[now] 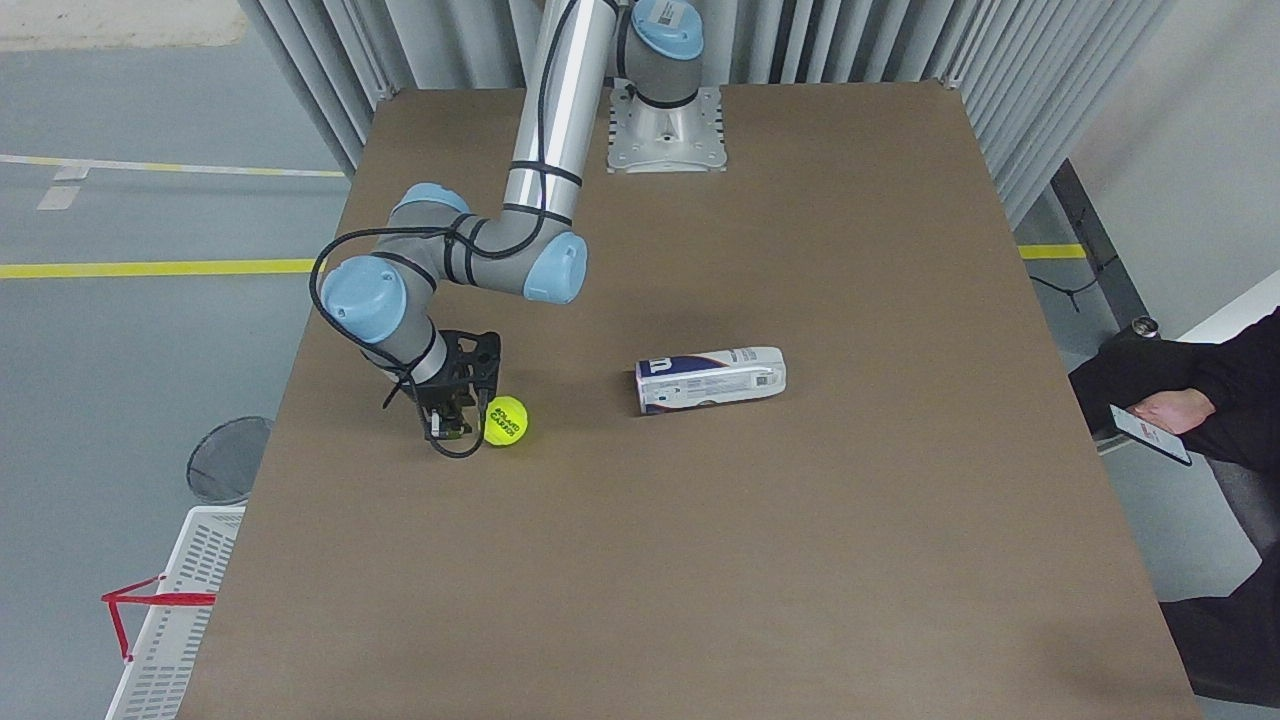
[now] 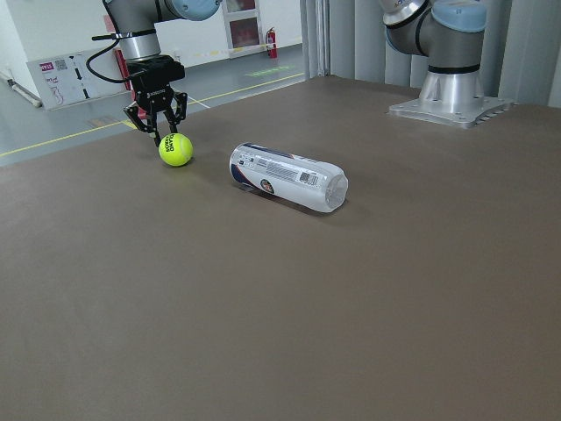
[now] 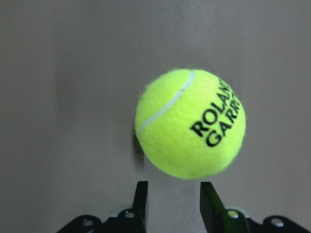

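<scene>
A yellow tennis ball (image 1: 506, 420) with black lettering rests on the brown table (image 1: 840, 540), just beside my gripper (image 1: 451, 425). In the wrist view the ball (image 3: 190, 124) is just beyond the two fingertips (image 3: 174, 187), which stand apart with bare table between them, so the gripper is open. From the left, the gripper (image 2: 158, 132) stands right at the ball (image 2: 176, 150). A white plastic-wrapped cylindrical pack (image 1: 710, 379) lies on its side to the right of the ball.
The near and right parts of the table are clear. My arm's base (image 1: 666, 140) is at the back edge. A white basket (image 1: 180, 648) stands beyond the left edge. A person with a phone (image 1: 1146, 432) sits beyond the right edge.
</scene>
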